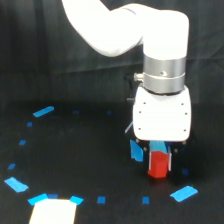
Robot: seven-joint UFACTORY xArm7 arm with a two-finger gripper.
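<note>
A small red object (158,165) is in the right half of the camera view, directly below the white arm's hand. My gripper (159,154) points down over it, with its dark fingers at the top of the object, near its two sides. Whether the fingers press on the object or stand apart from it is too small to tell. The object's upper end is partly hidden by the gripper. Blue patches show behind and between the fingers.
Several blue tape marks lie on the dark surface, including strips at the right (184,193) and left (16,184). A cream-white square (53,212) is at the lower left edge. The left and middle of the surface are mostly clear.
</note>
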